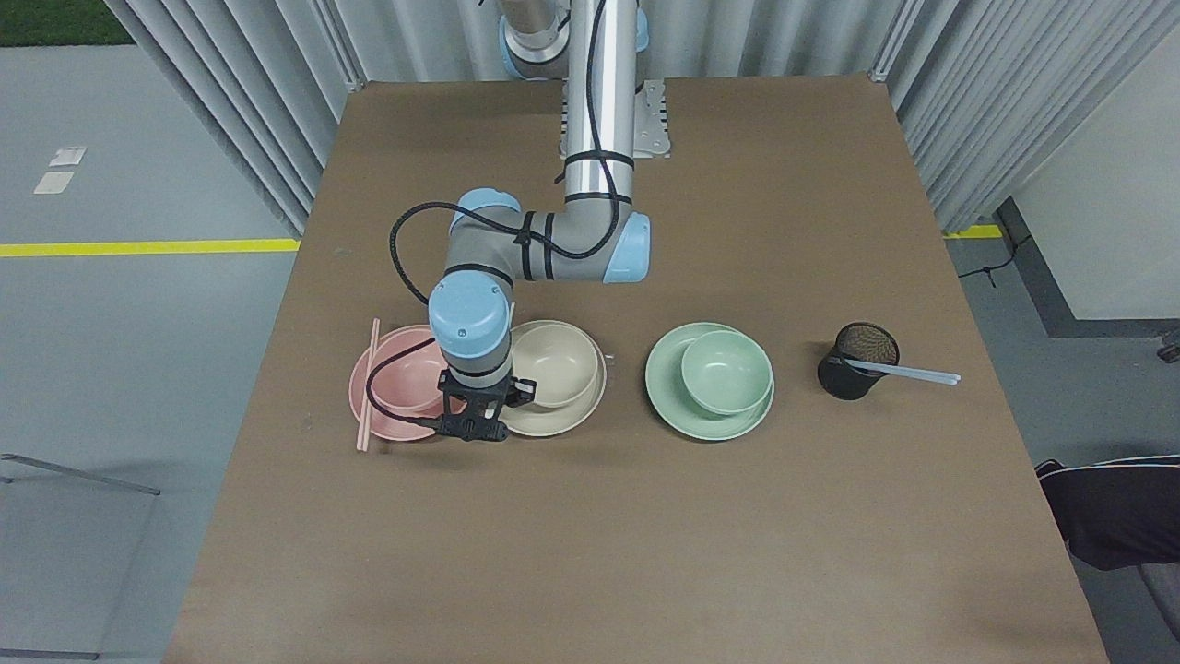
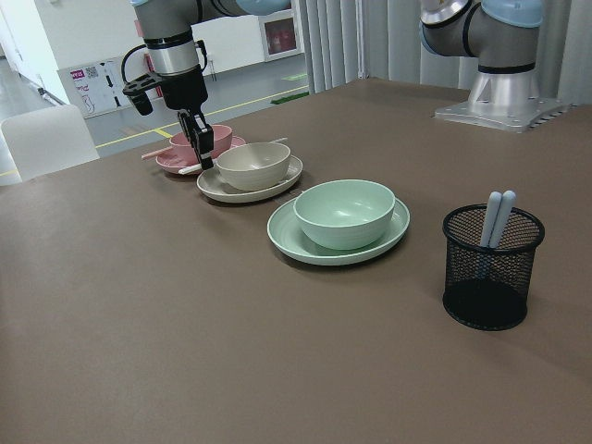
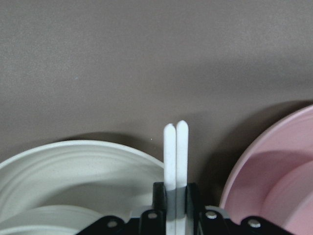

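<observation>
My gripper is shut on a pair of white chopsticks (image 3: 181, 147), held between the cream plate (image 3: 93, 171) and the pink plate (image 3: 249, 181). In the front view a cream bowl (image 1: 553, 354) sits on the cream plate, and a pink bowl (image 1: 404, 382) on the pink plate, with pink chopsticks (image 1: 364, 420) along its left side. A green bowl (image 1: 726, 372) rests on a green plate (image 1: 680, 409) to the right.
A black mesh cup (image 1: 843, 376) holding light blue chopsticks (image 1: 924, 374) stands at the table's right. The table's front and back areas (image 1: 619, 553) are clear. A person's dark-clothed leg is beside the right edge.
</observation>
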